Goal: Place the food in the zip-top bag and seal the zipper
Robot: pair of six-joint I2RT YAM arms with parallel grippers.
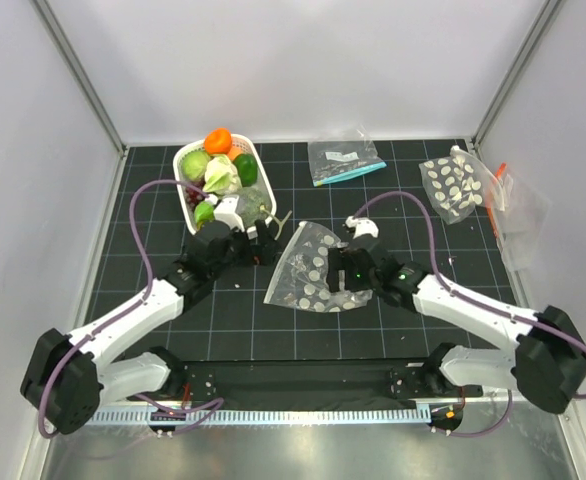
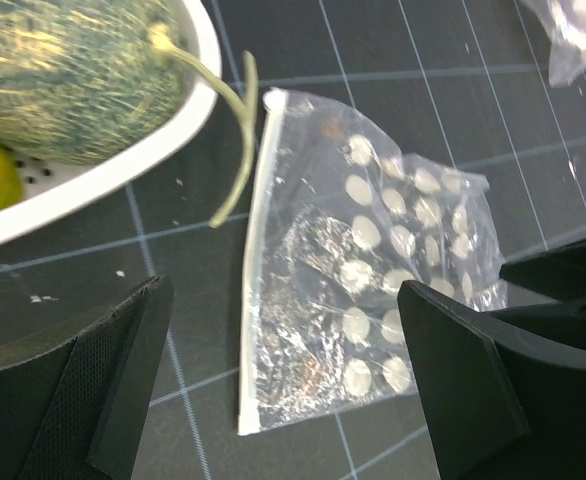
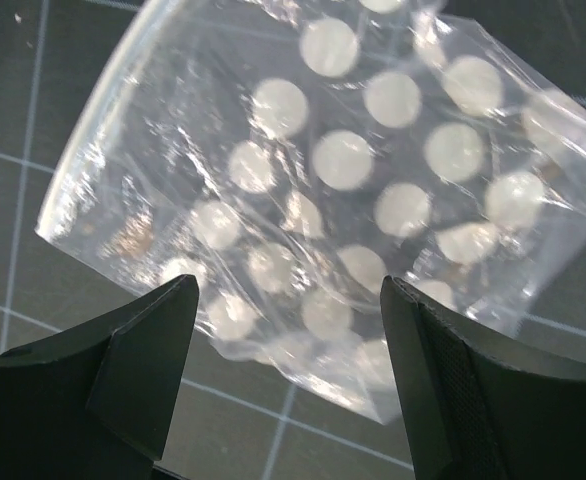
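Observation:
A clear dotted zip bag lies flat in the middle of the table, its white zip edge facing left. In the right wrist view the same dotted bag spreads under my right gripper, which is open just above it with nothing gripped. My left gripper is open and empty, between the food basket and the bag. The white basket holds an orange, a green pepper, a pale cabbage and other food. A stemmed green squash sits at its near side.
Another dotted bag lies at the back right, beside a clear bag with an orange zip. A clear bag with a blue zip is at the back. Open dark table lies in front.

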